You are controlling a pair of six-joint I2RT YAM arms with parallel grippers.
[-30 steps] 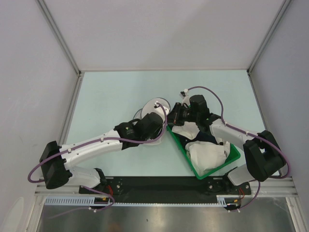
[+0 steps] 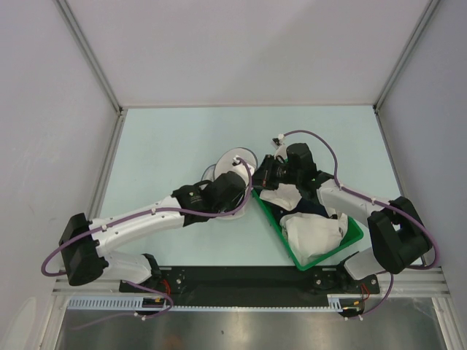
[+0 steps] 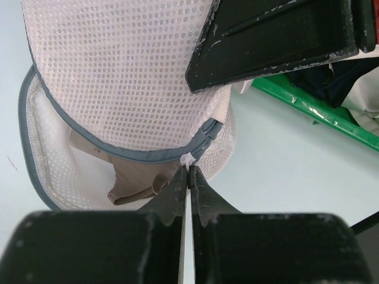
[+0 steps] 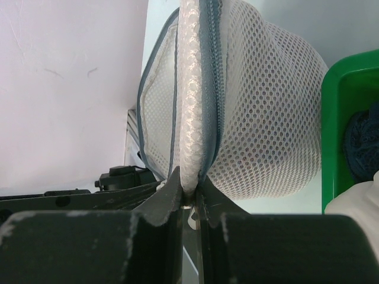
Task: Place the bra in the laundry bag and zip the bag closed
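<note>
The white mesh laundry bag [image 3: 112, 77] with grey zipper edging stands between my arms, left of the green bin. Tan fabric [image 3: 133, 177], likely the bra, lies inside its open part. My left gripper has its fingertips close together at a small white zipper tab at the corner of the edging; whether they grip it is unclear. My right gripper is shut on the bag's pale rim beside the grey zipper, seen in the right wrist view.
A green bin [image 2: 292, 255] of white and dark cloths fills the right side of the table, under my right arm. The table [image 2: 160, 131] is clear at the back left.
</note>
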